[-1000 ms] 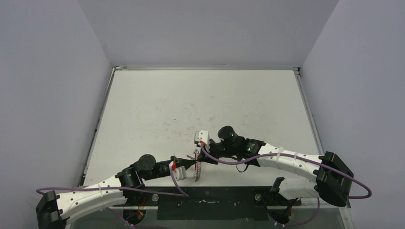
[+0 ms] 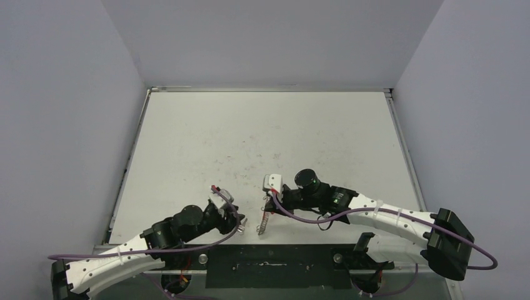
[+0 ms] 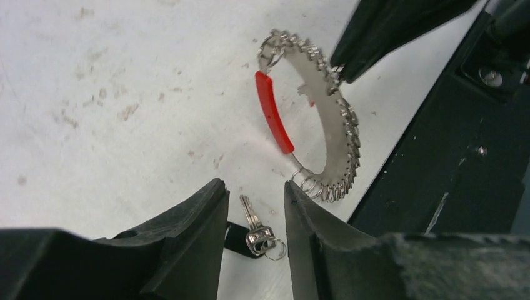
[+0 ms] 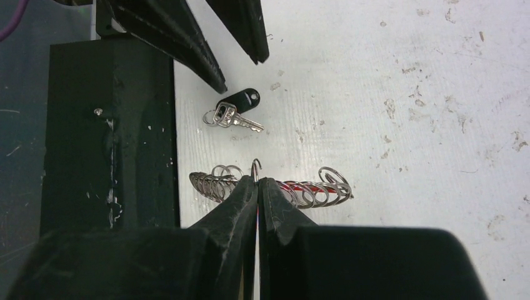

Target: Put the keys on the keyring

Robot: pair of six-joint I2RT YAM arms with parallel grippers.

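A silver key [image 4: 240,120] with a small ring lies on the white table beside a black tag [image 4: 241,100]. My left gripper is open above them, and nothing shows between its fingers. Aloft to the right, the keyring [image 3: 352,144], a loop of coiled wire with a red sleeve [image 3: 274,115], hangs from my right gripper, which is shut on its thin wire. The exact grip spot is partly hidden by the fingertips, where a small wire hook [image 4: 255,165] stands up. No key can be made out on the loop.
A dark front panel [image 2: 278,265] borders the table's near edge, close to the key. Behind both arms the white table [image 2: 262,125] is bare apart from stains.
My left gripper was close against the keyring; it has drawn back left and turned downward, with the key and tag now on the table. The right gripper and keyring have shifted slightly right.
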